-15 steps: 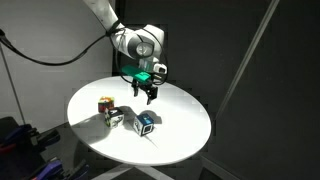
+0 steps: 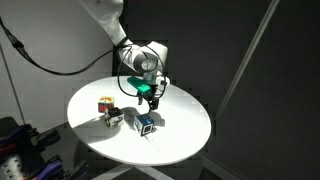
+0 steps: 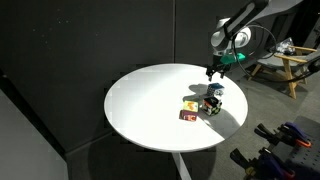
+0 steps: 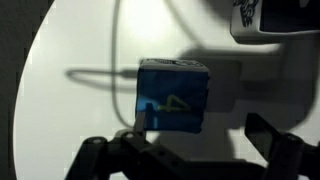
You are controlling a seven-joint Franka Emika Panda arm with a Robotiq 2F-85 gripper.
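Observation:
A blue box with a pale top edge and a figure 4 on its face (image 4: 172,97) rests on the white table. It also shows in exterior view 1 as a blue box (image 2: 144,125) near the table's front, and in exterior view 2 as a small dark-blue box (image 3: 215,89). My gripper (image 2: 148,101) hangs above the table, behind the box in exterior view 1. In the wrist view the gripper is open, its dark fingers wide apart with nothing held. The box appears nearer the left finger (image 4: 127,146).
A dark patterned box (image 2: 114,117) stands close to the blue one; beyond it is a red and yellow box (image 2: 105,104). Part of another box (image 4: 275,18) enters the wrist view's upper right. The white table (image 3: 145,95) has wide bare room on its left in exterior view 2.
In exterior view 1 my gripper has come down towards the table and slightly nearer the blue box. The boxes have stayed where they were.

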